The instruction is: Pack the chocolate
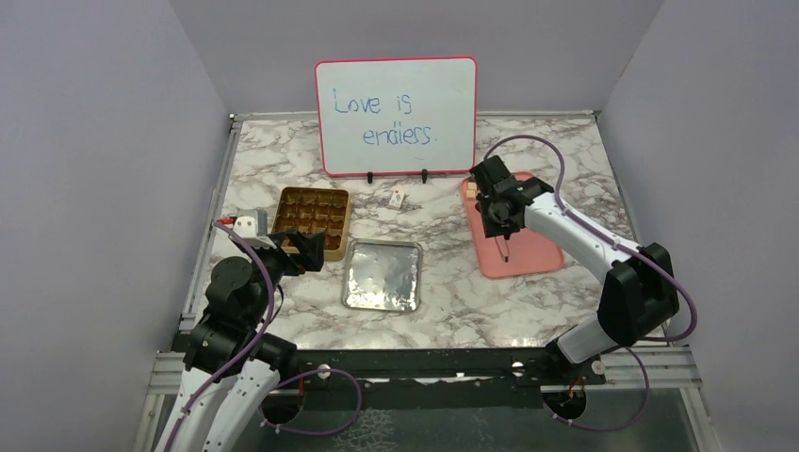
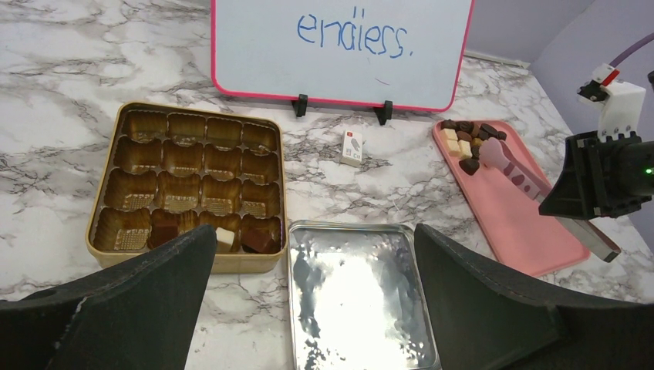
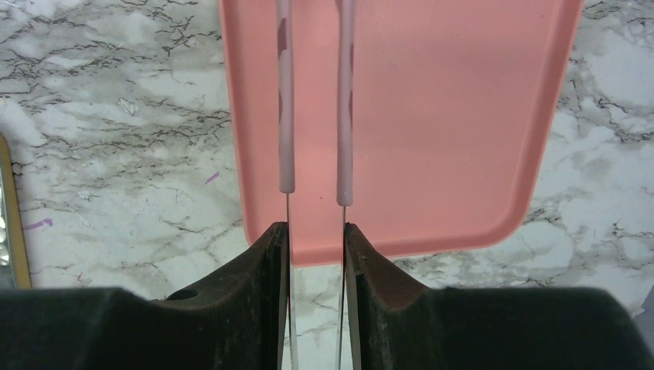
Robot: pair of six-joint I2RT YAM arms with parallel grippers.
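My right gripper is shut on a pair of tongs with pink sleeves [image 2: 520, 173], both metal legs running between its fingers. In the left wrist view the tongs slant across the pink tray [image 2: 524, 239], their tip end by the brown and cream chocolates [image 2: 469, 146] at its far end. Whether a chocolate sits between the tips I cannot tell. The gold box [image 2: 181, 266] of many compartments has two brown chocolates [image 2: 258, 237] and a cream one [image 2: 224, 239] in its front row. My left gripper stands open and empty, near this box.
An empty silver tray [image 1: 382, 275] lies between the box and the pink tray. A small white card box [image 2: 352, 148] stands behind it, in front of the whiteboard [image 1: 400, 118]. Bare marble separates the silver and pink trays.
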